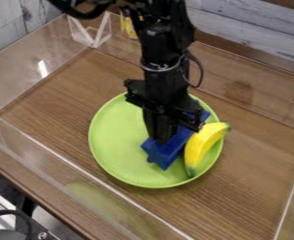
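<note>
A light green plate (pixel 118 141) lies on the wooden table. On it are a blue object (pixel 162 153), partly hidden under my black gripper (pixel 169 122), and a yellow banana (pixel 205 145) at the plate's right side, standing at a slant. My gripper is low over the blue object; its fingertips are dark and hidden, so I cannot see whether they are open or shut.
Clear plastic walls (pixel 24 66) edge the tabletop on the left and front. Bare wood (pixel 250 178) is free right and left of the plate. A cable loops at the bottom left.
</note>
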